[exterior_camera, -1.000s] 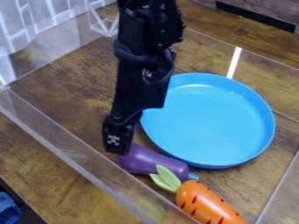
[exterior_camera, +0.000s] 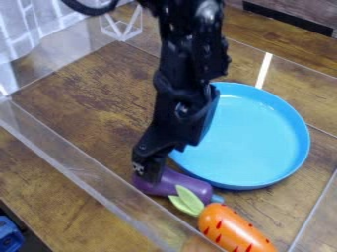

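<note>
My black gripper hangs low in the middle of the camera view, fingertips just above a purple eggplant that lies at the lower middle. The gripper looks open, its lower finger close over the eggplant's left end; whether it touches cannot be told. An orange carrot with a pale green leafy top lies below right of the eggplant. A blue plate sits to the right, partly behind the gripper.
Clear plastic walls border the wooden surface. A small blue object is at the lower left corner, outside the wall. The wood to the left is clear.
My gripper has shifted slightly, its fingertips now nearer the eggplant's left end and differently angled. The eggplant, carrot and plate look unmoved.
</note>
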